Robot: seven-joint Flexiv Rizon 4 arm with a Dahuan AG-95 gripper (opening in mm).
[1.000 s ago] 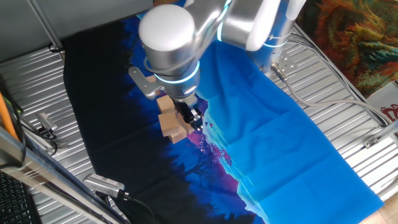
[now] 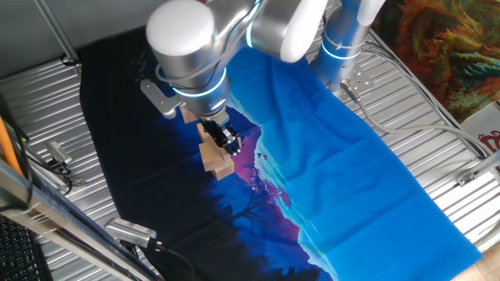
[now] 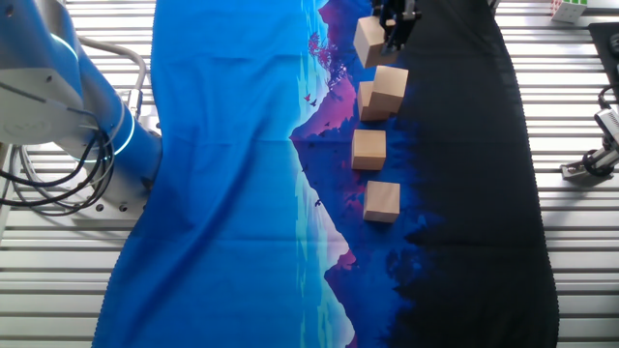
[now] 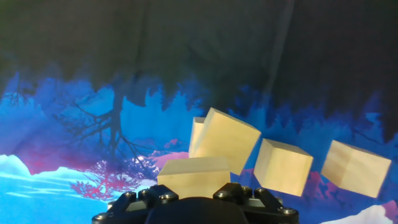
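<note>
My gripper is shut on a light wooden cube (image 4: 194,178), which shows between the fingers at the bottom of the wrist view. In exterior view 2 this held cube (image 3: 370,43) hangs at the far end of a row, slightly tilted and seemingly off the cloth. Close by, one cube (image 3: 391,85) rests tilted on or against another cube (image 3: 367,104), partly hidden behind it. Two single cubes, a middle one (image 3: 368,150) and a near one (image 3: 382,201), stand apart from that pair. The arm covers part of the row in exterior view 1.
A blue, purple and black printed cloth (image 2: 336,156) covers the slatted metal table (image 2: 469,203). Its blue side is clear apart from folds. A camera-like device (image 2: 130,232) stands by the dark edge, and a small green-and-white cube (image 3: 569,10) sits far right in exterior view 2.
In exterior view 1 the arm and gripper have shifted left and slightly up the picture, across the cube row. The visible cubes on the cloth look unmoved.
</note>
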